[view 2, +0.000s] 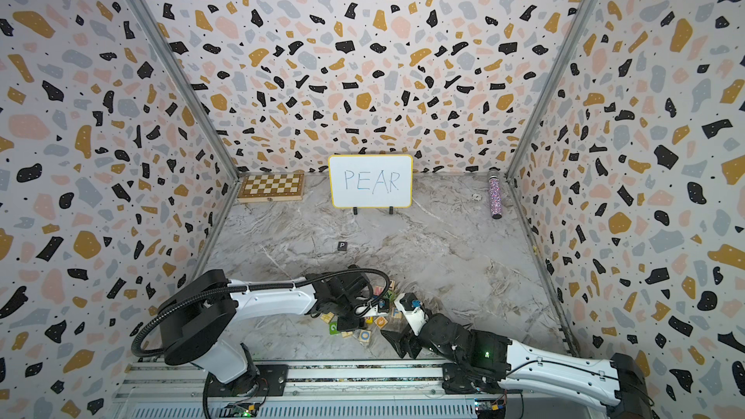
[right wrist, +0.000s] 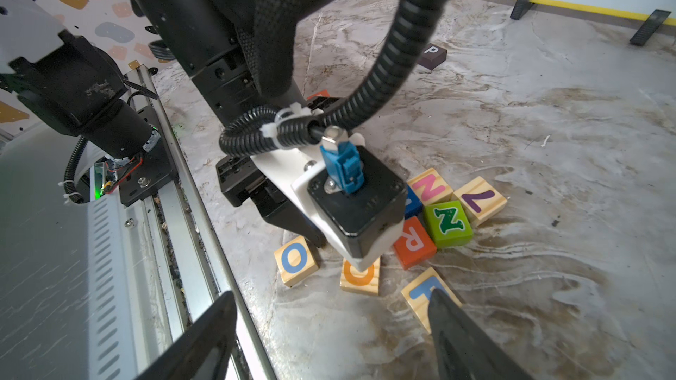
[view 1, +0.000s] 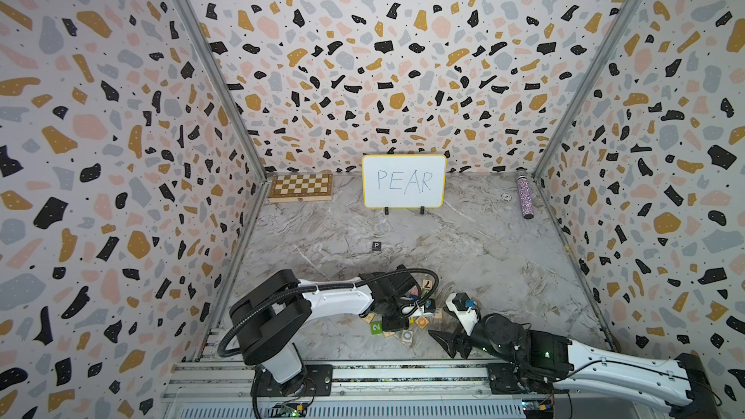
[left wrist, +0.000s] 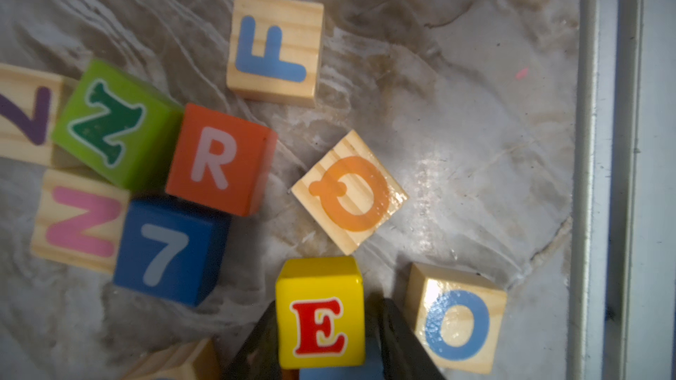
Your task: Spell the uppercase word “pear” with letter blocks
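A black P block (view 1: 376,246) sits apart in front of the whiteboard (view 1: 403,178) reading PEAR. My left gripper is low over a cluster of blocks; in the left wrist view the yellow E block (left wrist: 318,313) is between its fingers, though I cannot tell whether they grip it. A red R block (left wrist: 218,158) lies beside green N, blue 7 and wooden blocks, including F (left wrist: 274,45) and O (left wrist: 454,316). No A is readable. My right gripper stands part open near the front rail, right of the cluster, with nothing between its fingers.
A chessboard (view 1: 299,186) lies at back left and a glittery bottle (view 1: 524,195) at back right. The front rail (left wrist: 591,169) borders the blocks. The middle and right of the marble table are mostly clear.
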